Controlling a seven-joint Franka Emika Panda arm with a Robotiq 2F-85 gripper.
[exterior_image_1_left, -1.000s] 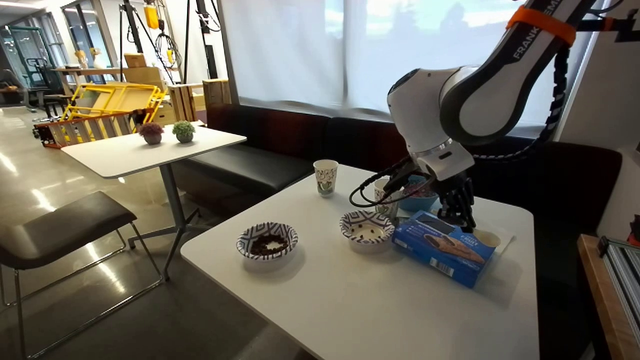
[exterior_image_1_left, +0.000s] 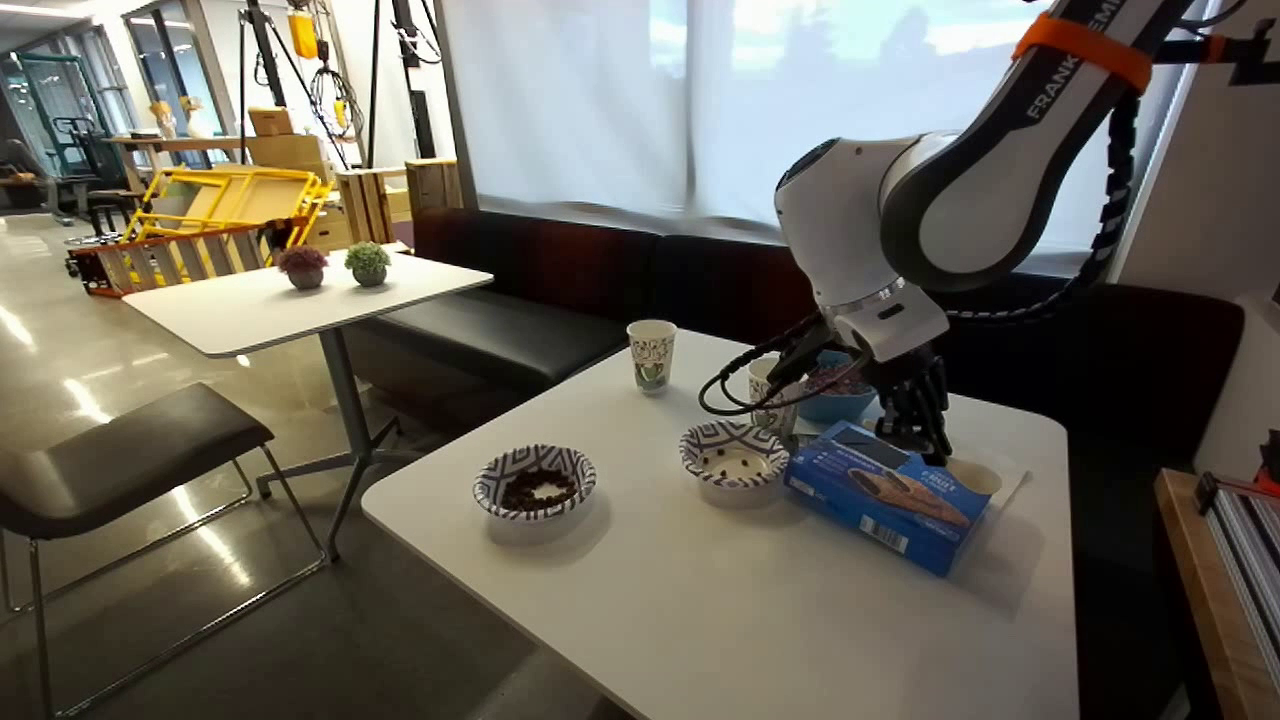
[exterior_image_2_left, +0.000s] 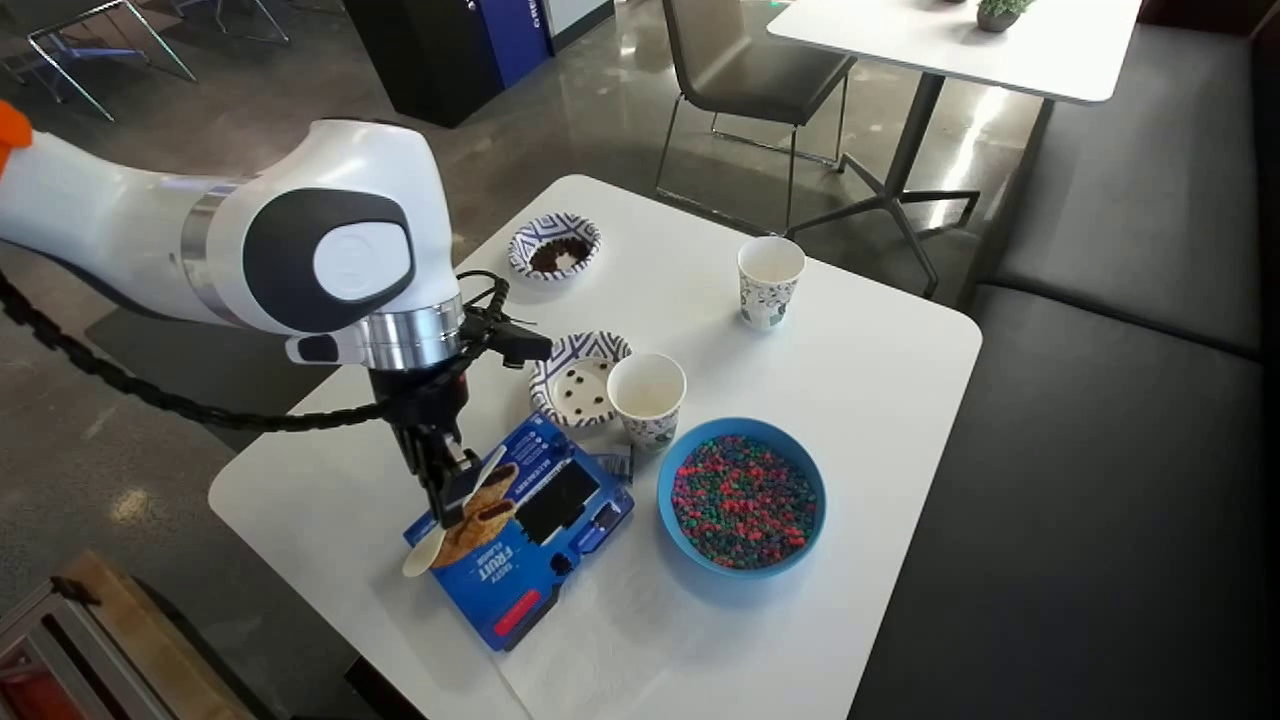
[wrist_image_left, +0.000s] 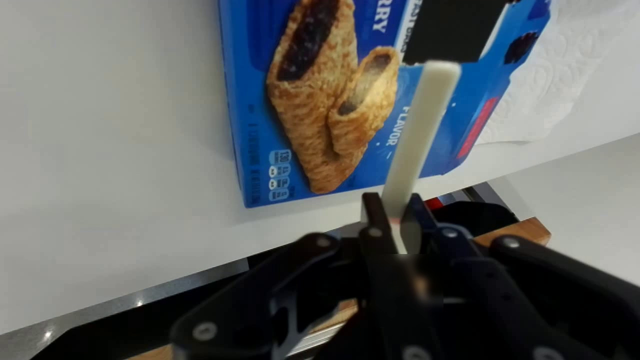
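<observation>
A pale spoon is held by my gripper, which is shut on its handle (wrist_image_left: 423, 129). In exterior view 2 the spoon's bowl (exterior_image_2_left: 423, 553) shows just below the fingers, over a corner of the blue pastry box (exterior_image_2_left: 510, 600); I cannot tell if it touches the box. From exterior view 1 my gripper (exterior_image_1_left: 932, 454) appears low above the box (exterior_image_1_left: 882, 492). Two patterned paper bowls stand on the table: one (exterior_image_2_left: 554, 247) holds a ring of dark bits, the other (exterior_image_2_left: 581, 378) only several. The blue bowl (exterior_image_2_left: 819, 480) is filled with small coloured pieces.
One paper cup (exterior_image_2_left: 648, 396) stands close to the nearer patterned bowl, and another cup (exterior_image_2_left: 769, 283) is farther off. A paper towel (wrist_image_left: 540, 90) lies beside the box. Bare white tabletop (exterior_image_1_left: 720, 600) stretches along the front in exterior view 1.
</observation>
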